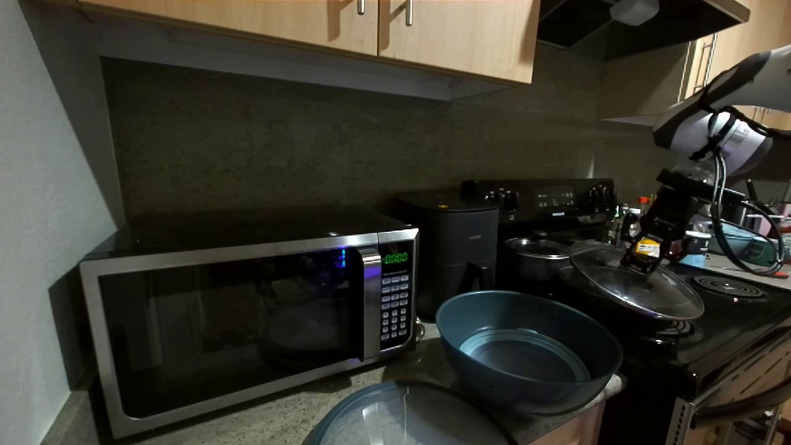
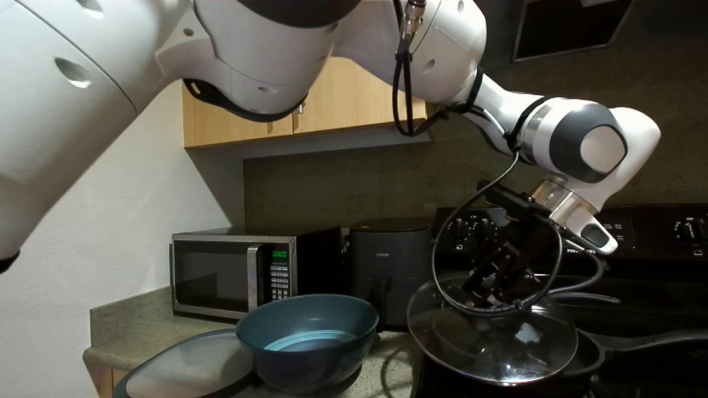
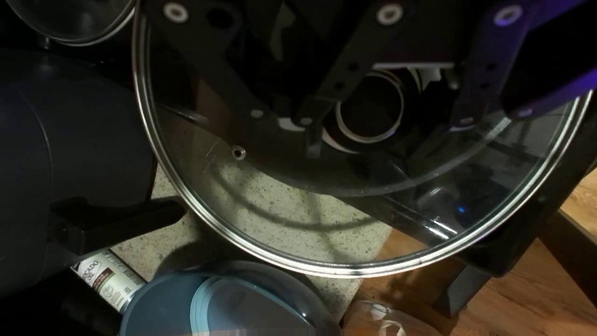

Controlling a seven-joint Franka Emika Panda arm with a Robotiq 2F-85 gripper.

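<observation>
A round glass lid (image 2: 491, 345) with a metal rim hangs tilted over the stove, and my gripper (image 1: 639, 268) is shut on its top, where the knob is mostly hidden by the fingers. In the wrist view the glass lid (image 3: 291, 196) fills the middle, and the counter and floor show through it. Below it, a dark frying pan (image 2: 591, 355) sits on the stove, its handle pointing right in exterior view 2. The lid's lower edge looks close to the pan; whether they touch I cannot tell.
Left of the stove stands a large blue-green bowl (image 1: 530, 348), with another clear lid (image 1: 408, 419) leaning near it. A black air fryer (image 1: 460, 245) and a microwave (image 1: 252, 319) line the counter. A small lidded pot (image 1: 537, 258) occupies the back of the stove.
</observation>
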